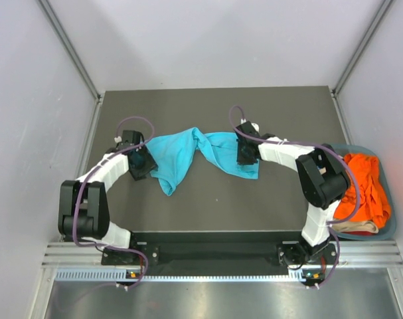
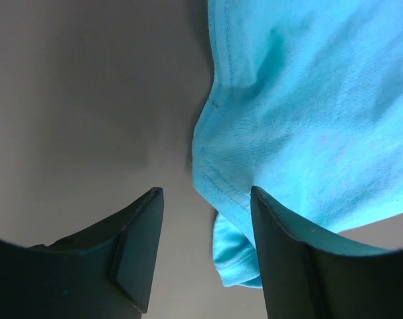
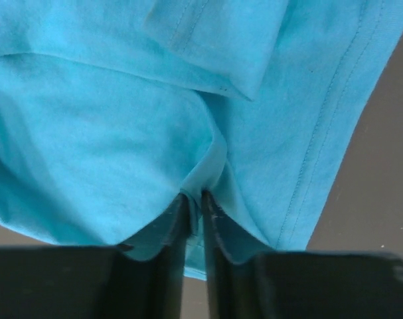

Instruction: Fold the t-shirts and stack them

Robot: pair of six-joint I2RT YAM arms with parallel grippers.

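Observation:
A turquoise t-shirt (image 1: 181,154) lies twisted and rumpled across the middle of the table. At its left end my left gripper is open, with the shirt's hem corner just beyond and partly beneath the right-hand finger (image 2: 287,246). Over the shirt's right end, my right gripper has its fingertips close together with a raised ridge of turquoise cloth (image 3: 211,163) pinched up between them. In the right wrist view a stitched edge runs along the shirt's right side.
A blue-grey basket (image 1: 392,222) at the right holds an orange garment (image 1: 368,189) and other folded cloth. Bare grey table (image 1: 214,209) stretches in front of the shirt and behind it.

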